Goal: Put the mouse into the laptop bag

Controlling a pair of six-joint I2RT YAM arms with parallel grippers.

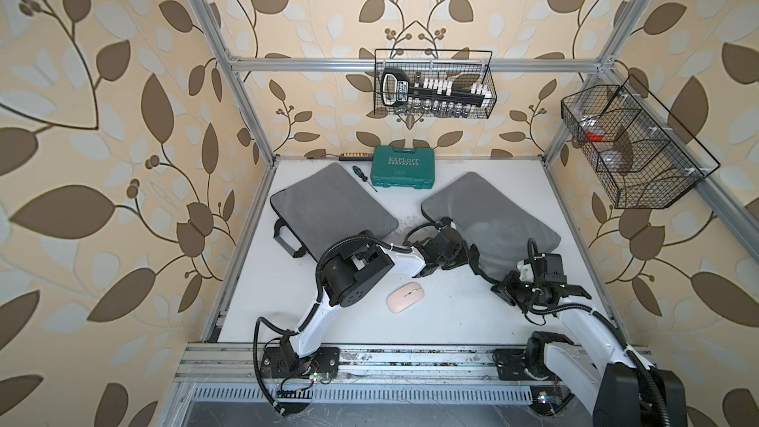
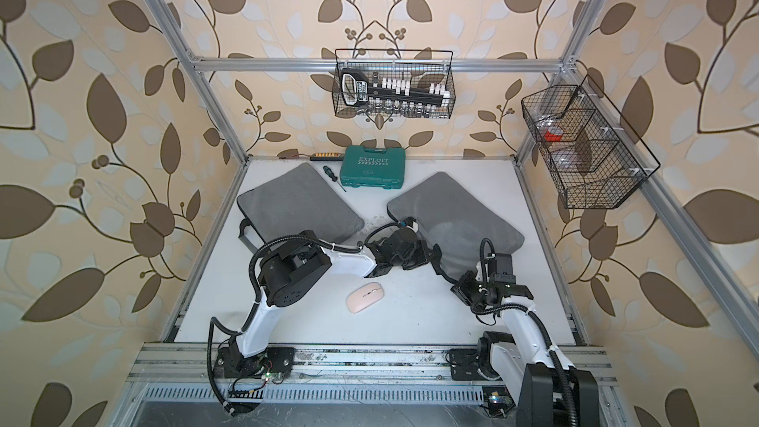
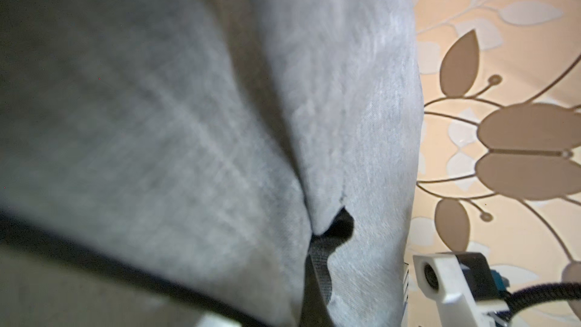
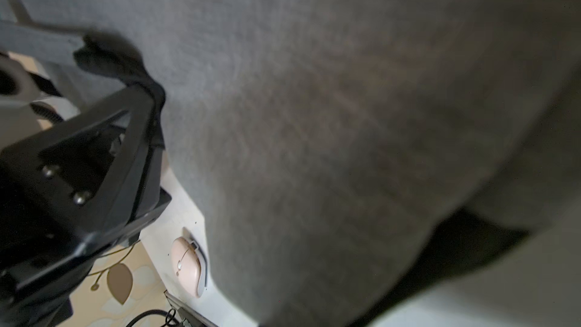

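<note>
A pink mouse (image 1: 404, 295) lies on the white table between the arms, also visible low in the right wrist view (image 4: 186, 266). The grey laptop bag (image 1: 498, 217) lies on the right with a black handle. My left gripper (image 1: 457, 251) is at its left edge; grey fabric and a dark strap fill the left wrist view close up, and the gripper appears shut on the bag. My right gripper (image 1: 514, 284) is at the bag's near corner, looking shut; its fingertips are hard to make out.
A second grey case (image 1: 324, 205) lies on the left, partly behind my left arm. A green case (image 1: 403, 166) and a screwdriver (image 1: 361, 174) lie at the back. Wire baskets (image 1: 435, 83) hang above. The near middle table is clear around the mouse.
</note>
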